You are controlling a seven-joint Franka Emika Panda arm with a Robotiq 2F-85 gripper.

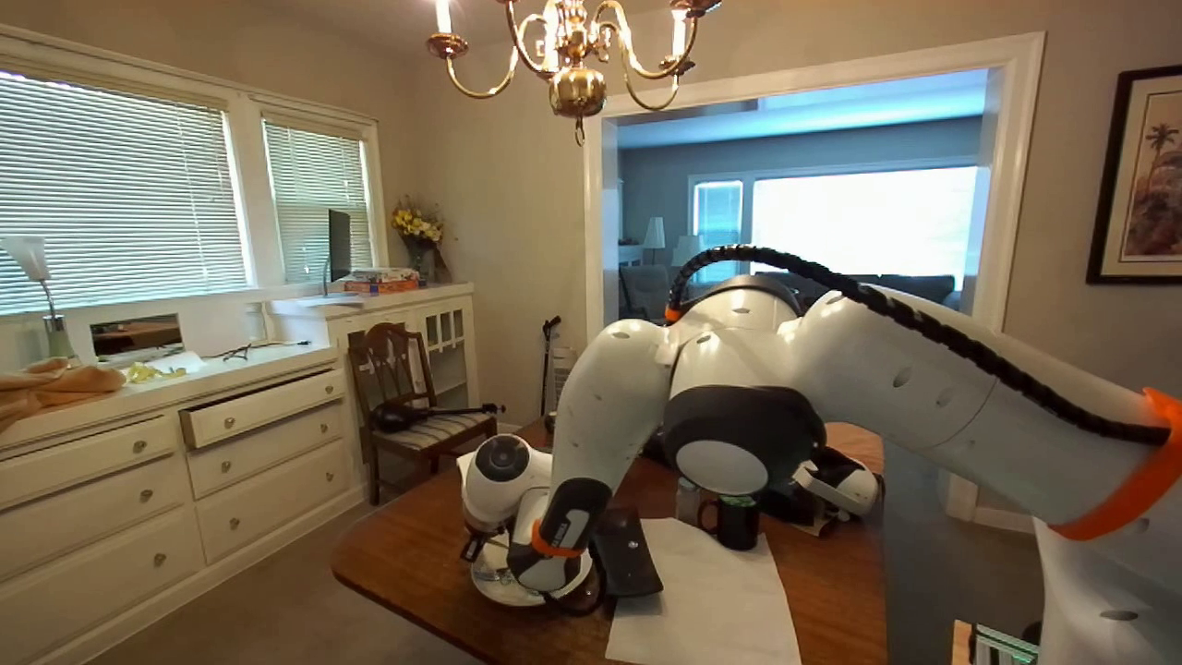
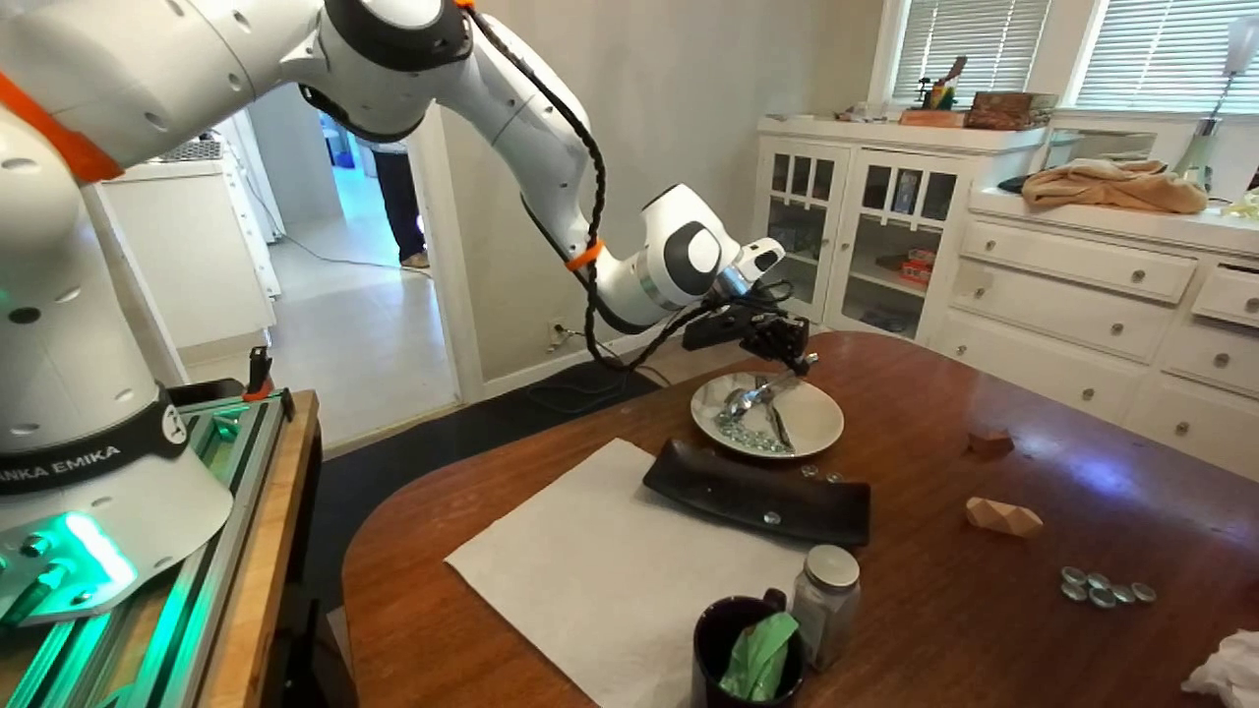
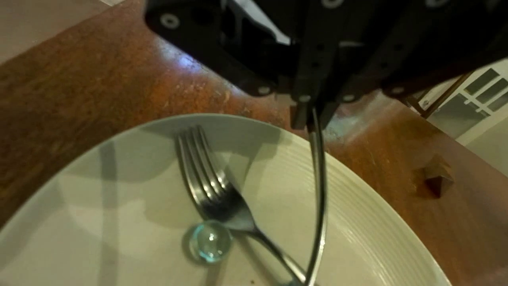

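In the wrist view, my gripper is shut on the end of a thin, curved metal utensil (image 3: 321,190) that slants down over the white plate (image 3: 381,214). Its far end leaves that frame, so I cannot tell its shape there. A fork (image 3: 228,207) lies on the plate, tines toward the far rim, with a clear glass marble (image 3: 211,242) beside its neck. From exterior view 2, the gripper (image 2: 798,358) is above the far edge of the plate (image 2: 814,419), while several clear glass pieces (image 2: 749,438) lie toward its near side. The arm hides my fingers in exterior view 1.
Near the plate lie a black tray (image 2: 755,496) and a white sheet (image 2: 590,566). A black mug (image 2: 714,649) and a glass jar (image 2: 826,602) stand close together. Wooden blocks (image 2: 1003,517) and loose glass pieces (image 2: 1104,589) sit across the table, with bare wood between.
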